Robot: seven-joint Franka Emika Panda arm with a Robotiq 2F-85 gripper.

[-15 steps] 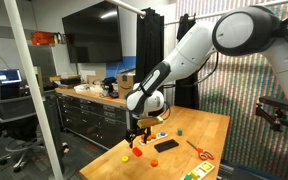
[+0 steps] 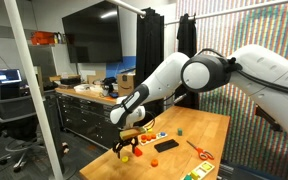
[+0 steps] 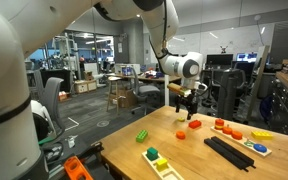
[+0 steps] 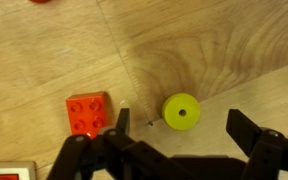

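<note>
In the wrist view a yellow round piece (image 4: 181, 111) with a small hole in its top lies on the wooden table, between my open fingers and a little ahead of them. My gripper is above it, with nothing held. A red block with studs (image 4: 86, 114) sits just left of the left finger. From the first exterior view, the gripper (image 2: 130, 146) hangs low over the yellow piece (image 2: 124, 156) near the table's front left part.
Black bars (image 3: 236, 152), a board with colored round pieces (image 3: 241, 136), a tray with yellow and green blocks (image 3: 160, 165), a green block (image 3: 142, 135) and an orange round piece (image 3: 181, 135) share the table. Red scissors (image 2: 200, 152) lie at the right.
The arm has reached left and downward across the table, bringing the gripper low over the yellow piece. The table objects look unmoved.
</note>
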